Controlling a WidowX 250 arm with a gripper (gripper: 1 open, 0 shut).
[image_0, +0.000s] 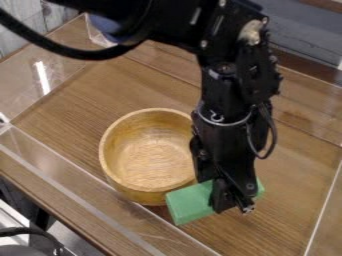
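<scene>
The black gripper (227, 190) hangs from the dark arm in the middle right of the view, low over the wooden floor of the tray. It is shut on a green block (190, 203), which lies tilted just in front and right of a round yellow bowl (127, 150), very close to or touching its rim. The fingertips are partly lost against the dark body of the gripper, and the middle of the block is hidden behind them.
Bare wood (80, 100) is free at the upper left and on the right side. A clear edge strip runs along the lower left, with dark cables beyond it. Walls border the back.
</scene>
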